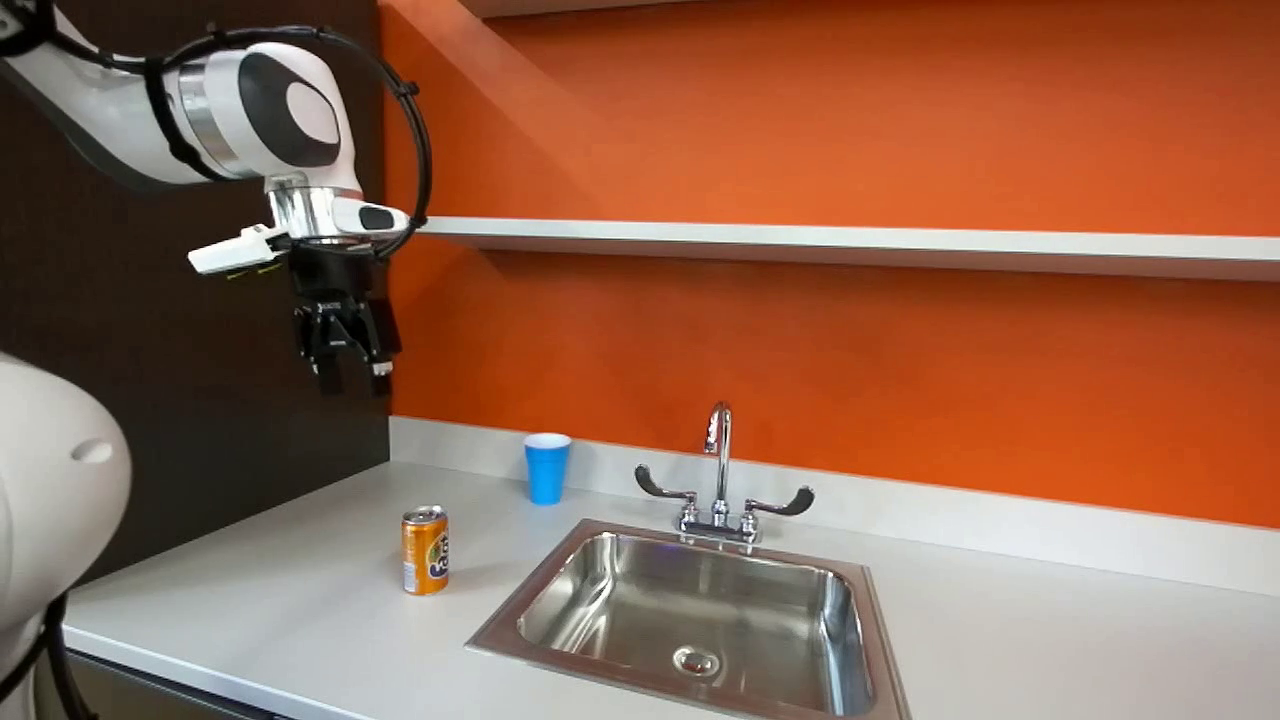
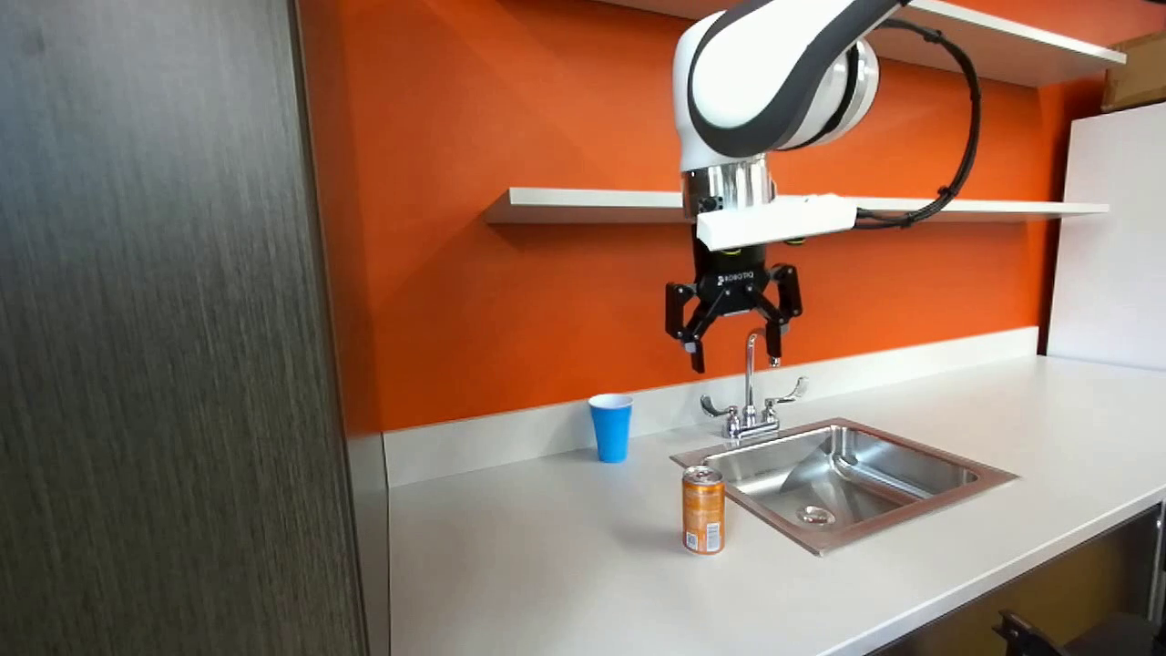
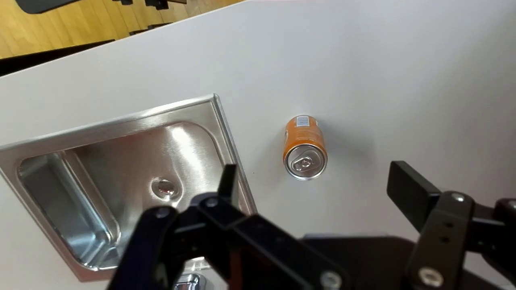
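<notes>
My gripper (image 1: pixel 350 370) hangs well above the counter, pointing down, its fingers wide apart and empty. In the second exterior view the open gripper (image 2: pixel 734 361) shows against the orange wall. An orange soda can (image 1: pixel 426 551) stands upright on the counter, left of the sink; the wrist view has the can (image 3: pixel 304 145) ahead of the finger gap, its top facing the camera. The can (image 2: pixel 702 512) is well below the fingers and apart from them. A blue cup (image 1: pixel 547 469) stands upright near the back wall; the wrist view does not clearly show it.
A steel sink (image 1: pixel 882 648) is set into the counter, with a chrome faucet (image 1: pixel 721 468) and two handles behind it. A white shelf (image 1: pixel 840 239) runs along the wall at about wrist height. A dark panel (image 1: pixel 216 360) closes the left side. Counter around the can is clear.
</notes>
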